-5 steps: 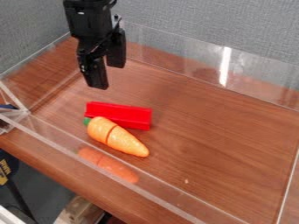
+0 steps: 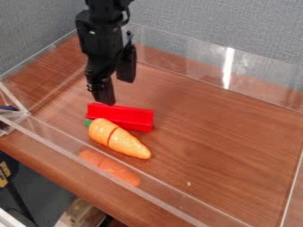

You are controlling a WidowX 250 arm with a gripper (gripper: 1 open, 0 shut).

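My black gripper (image 2: pixel 115 83) hangs at the upper left of the camera view, its fingers apart and pointing down, just above and behind a red block (image 2: pixel 120 117). Nothing shows between the fingers. The block lies flat on the wooden surface. In front of it lies an orange toy carrot (image 2: pixel 122 142) with a green top at its left end.
A clear low wall (image 2: pixel 225 71) rims the wooden surface (image 2: pixel 225 151), which is free to the right and behind. At the lower left, outside the wall, are dark objects and cables.
The gripper has come down toward the red block, lower than about a second ago. The block and carrot have not moved.
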